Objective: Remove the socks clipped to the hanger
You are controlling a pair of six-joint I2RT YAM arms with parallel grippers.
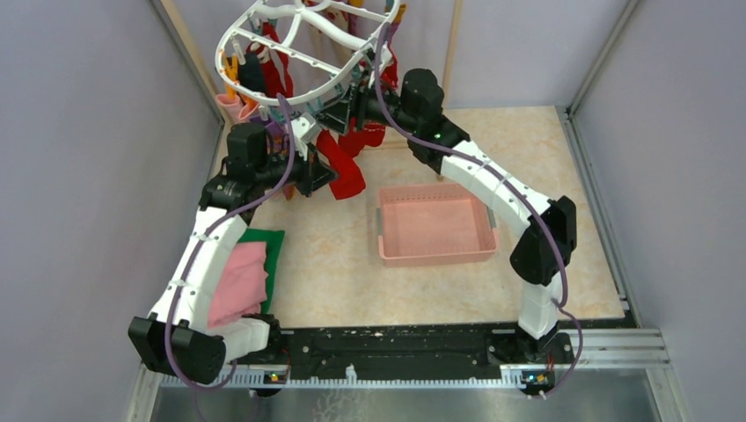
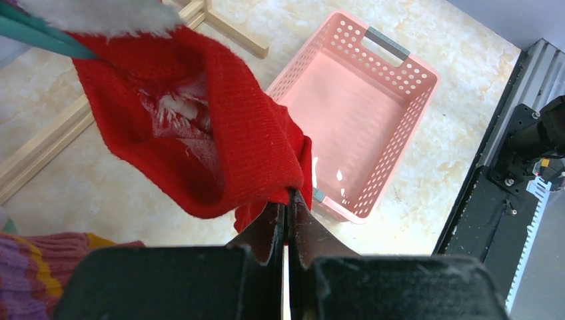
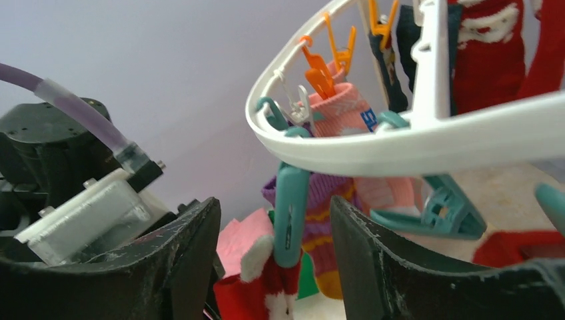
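A white round clip hanger (image 1: 313,93) holds socks at the top. A red sock (image 2: 246,133) with white fur hangs from a teal clip (image 2: 46,37) in the left wrist view. My left gripper is shut, the red cloth right at its fingertips, apparently pinched. My right gripper stands part open beside the hanger's rim, a teal clip (image 3: 291,207) between or just beyond its fingers in the right wrist view. Orange clips (image 3: 320,77) hold more socks behind.
A pink basket (image 1: 437,224) sits empty on the table's middle right. Pink and green cloths (image 1: 237,281) lie at the left. The two arms are close together under the hanger. The right part of the table is otherwise clear.
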